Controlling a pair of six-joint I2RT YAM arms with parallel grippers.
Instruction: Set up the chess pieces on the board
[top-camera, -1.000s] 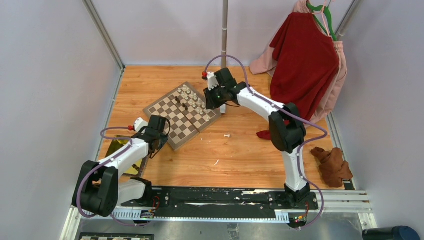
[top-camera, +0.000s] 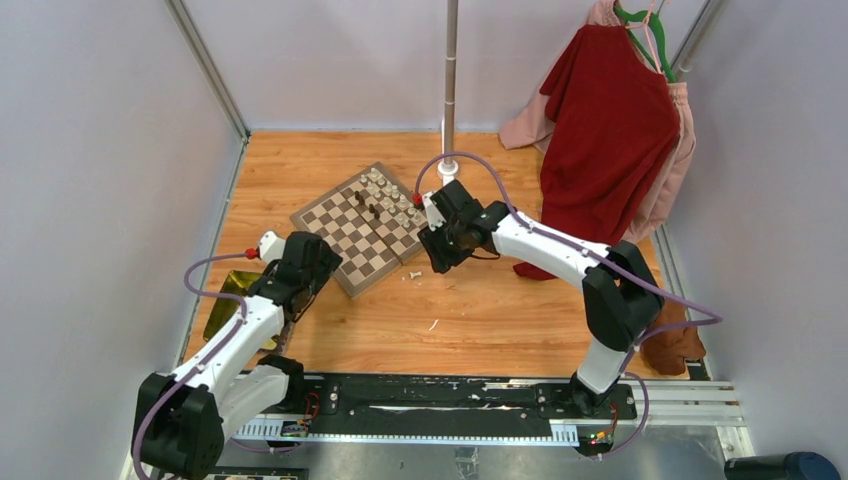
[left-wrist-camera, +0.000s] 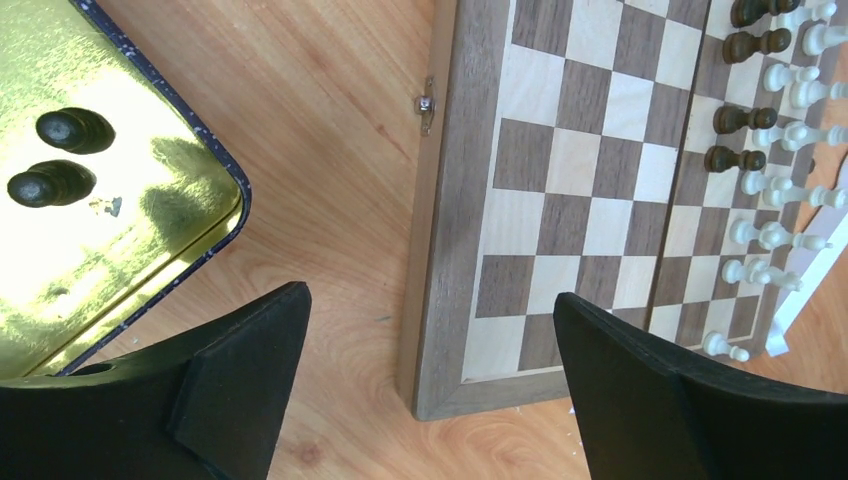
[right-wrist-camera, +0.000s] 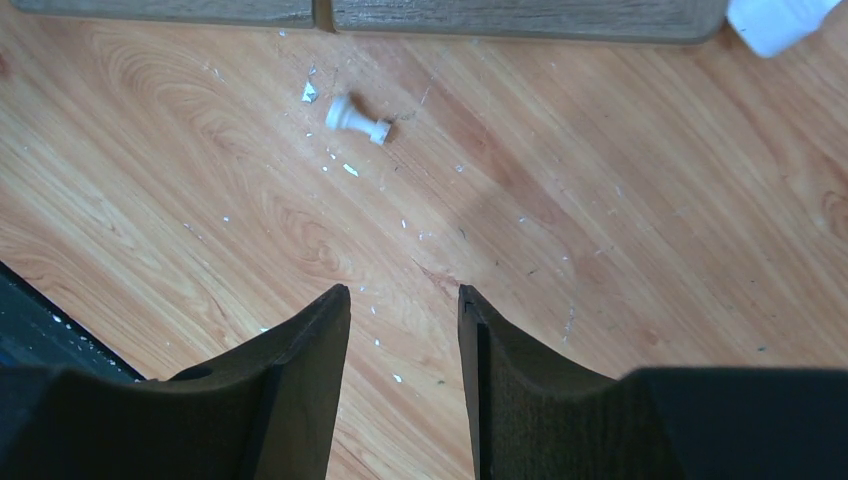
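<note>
The chessboard (top-camera: 350, 235) lies angled at the centre, white pieces (left-wrist-camera: 785, 238) and several dark pieces (left-wrist-camera: 740, 118) on its far-right part. My left gripper is open over the board's near-left edge, beside a gold tray (left-wrist-camera: 160, 230) holding dark pieces (left-wrist-camera: 65, 128). My right gripper stands open and empty over bare table near the board's right corner; a loose white piece (right-wrist-camera: 352, 120) lies on the wood, ahead of its fingertips in the right wrist view.
Red and pink clothes (top-camera: 610, 120) hang at the right, reaching the table. A pole (top-camera: 449, 80) stands behind the board. The near-centre table is mostly clear.
My right gripper has swung toward the front, down from the board's right end to over the table near the loose piece. My left arm has shifted slightly.
</note>
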